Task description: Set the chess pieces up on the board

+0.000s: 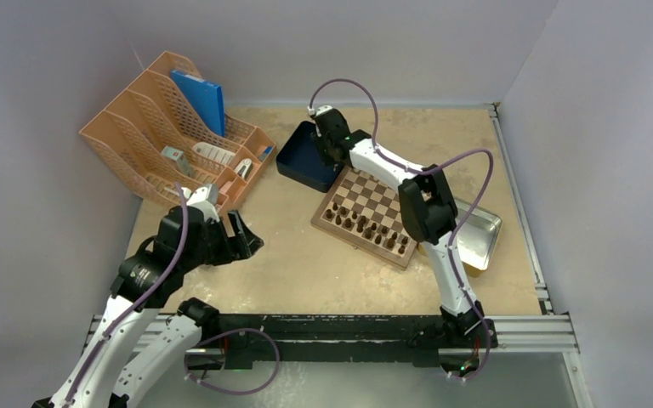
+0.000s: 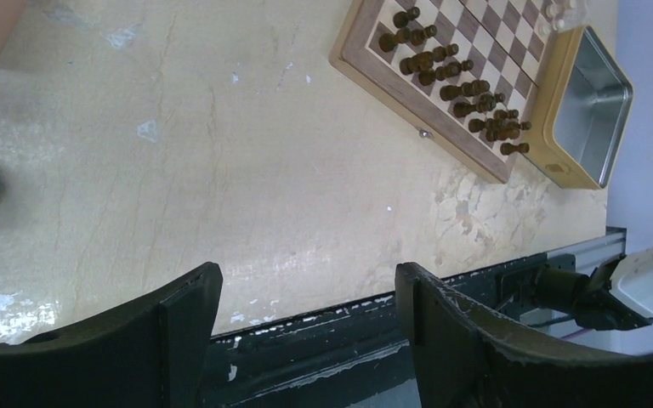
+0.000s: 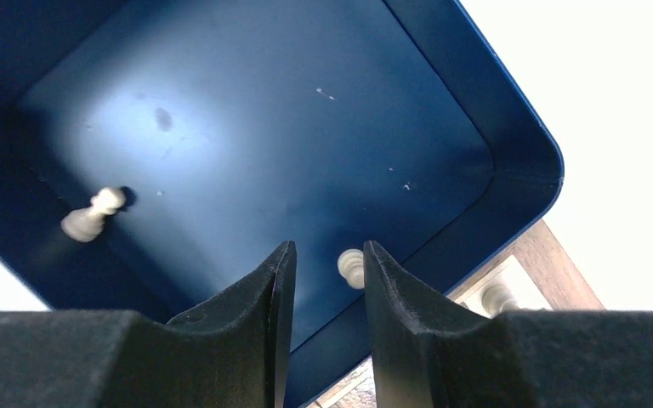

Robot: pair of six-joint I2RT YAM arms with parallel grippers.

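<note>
The chessboard (image 1: 366, 212) holds dark pieces along its near side, also seen in the left wrist view (image 2: 442, 72). My right gripper is down over the dark blue bin (image 3: 264, 144), part open, its fingers either side of a small white piece (image 3: 350, 263) near the bin's corner. Another white piece (image 3: 93, 212) lies on its side at the bin's left. My left gripper hangs open over bare table, left of the board, nothing between its fingers.
A peach organiser (image 1: 136, 110) with a blue folder stands back left. A metal tin (image 2: 587, 110) sits right of the board, under my right arm in the top view. The near middle of the table is clear.
</note>
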